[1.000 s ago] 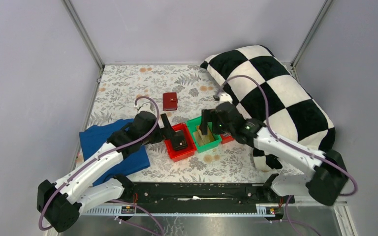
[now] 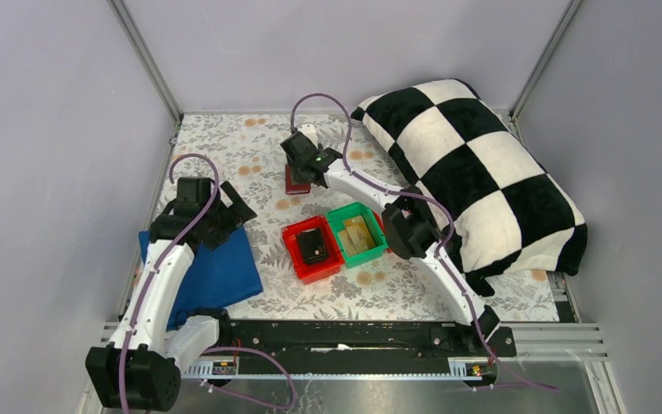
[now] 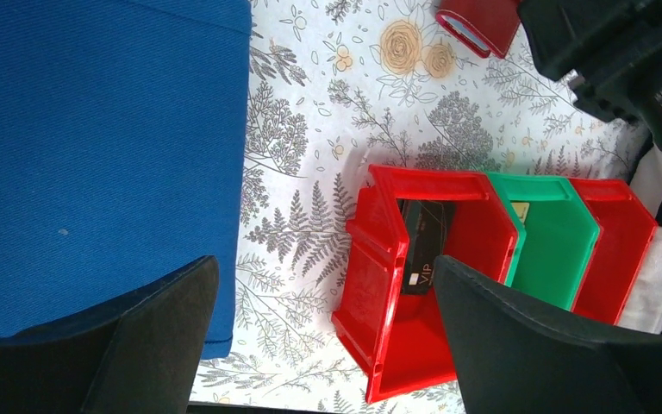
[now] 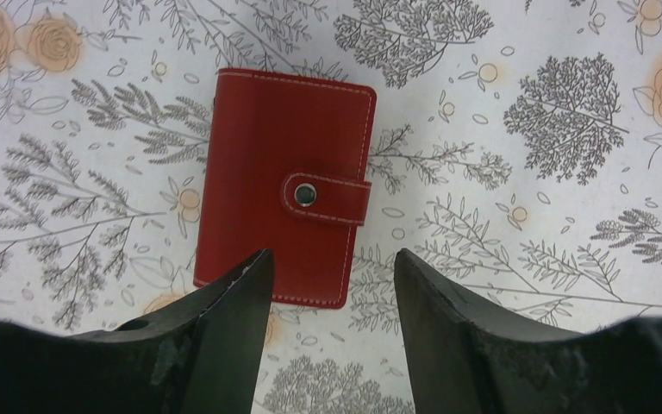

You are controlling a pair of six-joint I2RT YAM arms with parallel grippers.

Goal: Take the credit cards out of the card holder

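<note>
The closed dark red card holder (image 4: pixel 267 172) lies flat on the patterned cloth, its strap (image 4: pixel 327 197) snapped down by a round stud. My right gripper hovers over its near edge with fingers parted and nothing between them; in the top view its arm covers most of the card holder (image 2: pixel 296 187). Over the edge of the blue cloth, my left gripper stands open and empty. No cards show from the holder. A black card marked VIP (image 3: pixel 425 246) is in the red bin (image 3: pixel 379 302), and gold cards (image 2: pixel 358 235) lie in the green bin (image 2: pixel 336 213).
Right of the green bin is another red bin (image 3: pixel 616 250), partly hidden by my right arm in the top view. A checkered pillow (image 2: pixel 474 172) fills the right side. The folded blue cloth (image 2: pixel 224 280) lies at left. Bare tablecloth surrounds the card holder.
My right gripper has swung from above the green bin back and left to the card holder. The left arm has drawn back leftward from the red bin. Bins and holder have stayed put.
</note>
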